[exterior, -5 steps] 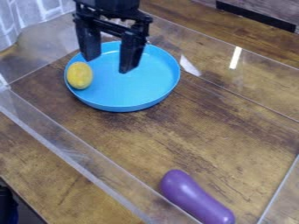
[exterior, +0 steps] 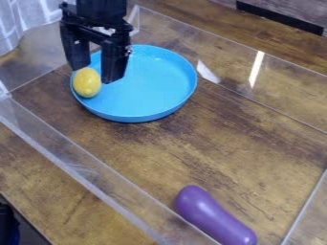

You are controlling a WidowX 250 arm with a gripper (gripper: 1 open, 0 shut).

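A blue round plate (exterior: pixel 152 96) lies on the wooden table toward the upper left. A yellow oval object (exterior: pixel 87 83) rests on its left part. My black gripper (exterior: pixel 92 67) hangs from the top of the view over the left side of the plate, just above and partly behind the yellow object, its fingers apart. A purple eggplant-like object (exterior: pixel 212 212) lies at the lower right of the table.
Clear panels edge the work area along the left, right and back. The middle and right of the wooden table (exterior: pixel 217 144) are otherwise bare.
My gripper has moved left across the plate toward the yellow object and turned. The plate, yellow object and purple object look unmoved.
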